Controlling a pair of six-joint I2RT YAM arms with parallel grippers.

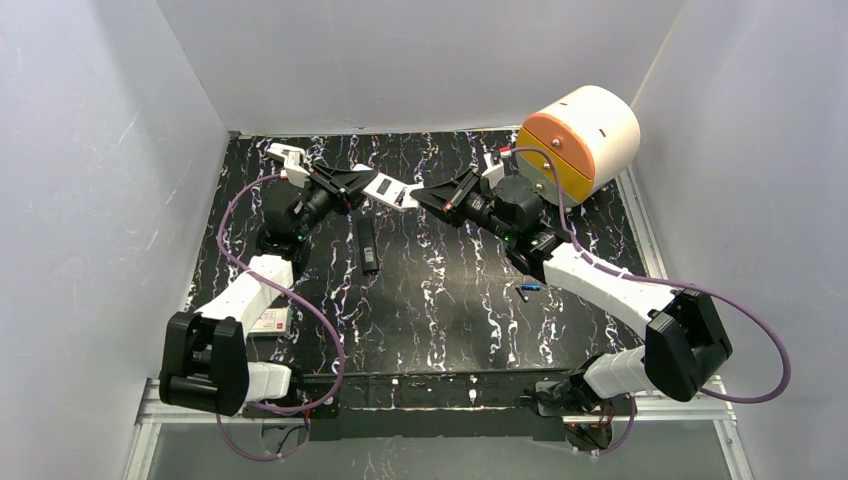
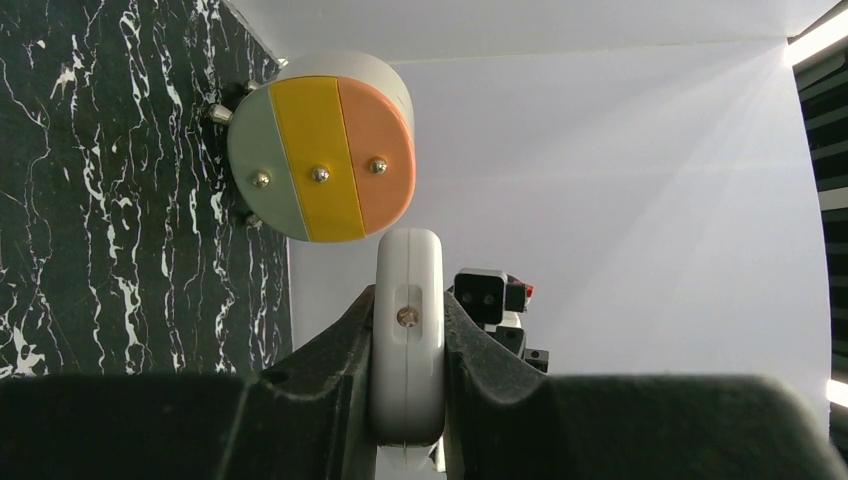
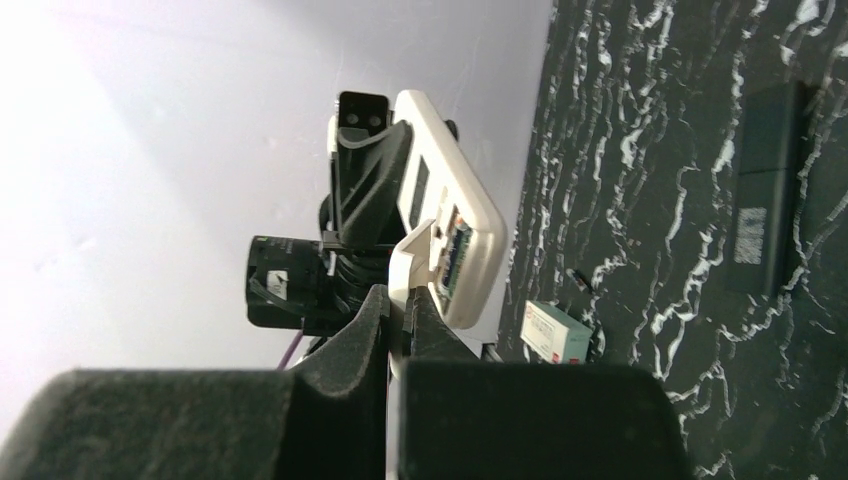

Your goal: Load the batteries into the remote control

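A white remote (image 1: 388, 190) is held in the air between both arms. My left gripper (image 1: 358, 182) is shut on it, and the remote's white end (image 2: 407, 380) fills the fingers in the left wrist view. My right gripper is shut on a thin white piece, apparently the battery cover (image 3: 405, 262), at the remote's open compartment (image 3: 455, 255), where battery-like items show. A blue battery (image 1: 531, 287) and a dark one (image 1: 520, 295) lie on the right of the table.
A black bar-shaped object (image 1: 366, 247) lies mid-table. A pale box (image 1: 272, 322) sits at the front left. A rounded cabinet with coloured fronts (image 1: 590, 140) stands at the back right. The front middle is clear.
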